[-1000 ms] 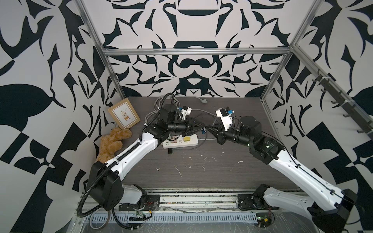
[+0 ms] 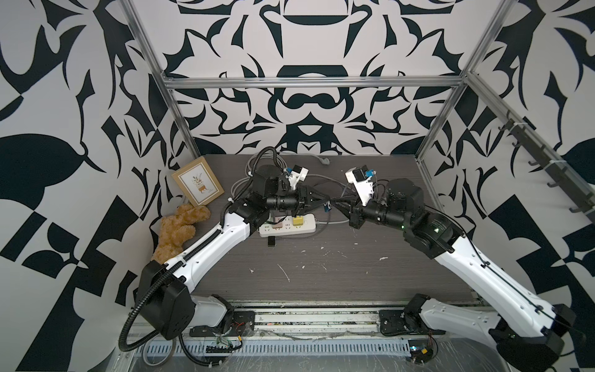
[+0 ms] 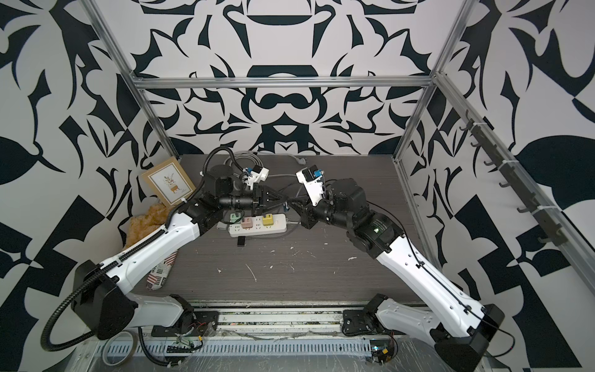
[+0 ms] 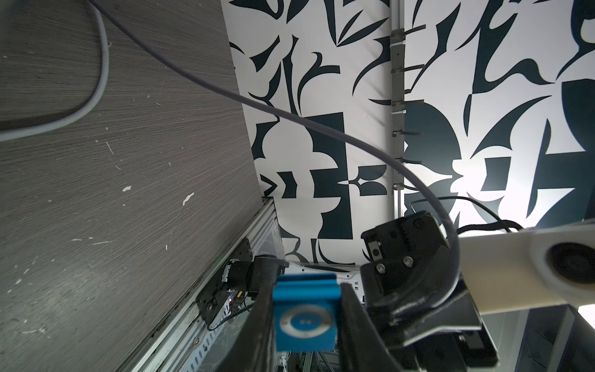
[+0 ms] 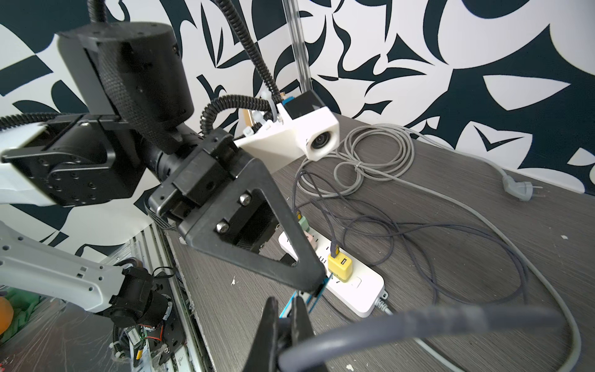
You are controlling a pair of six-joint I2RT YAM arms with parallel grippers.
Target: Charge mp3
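Note:
A small blue mp3 player with a pale round button pad is gripped by my left gripper. One narrow edge of the player shows past the left fingertip in the right wrist view. My right gripper is shut on the end of a dark grey cable, which bows away from it; the plug tip is hidden between its fingers. Both grippers face each other in the air above the table, their tips very close. Whether the plug touches the player I cannot tell.
Below stands a white power strip with a yellow adapter and other adapters plugged in. Grey cable coils lie behind. A picture frame and brown plush stand left. The table's front is mostly clear.
The right arm has shifted slightly, its forearm a little farther back and right. The left arm has barely moved. Both grips look unchanged.

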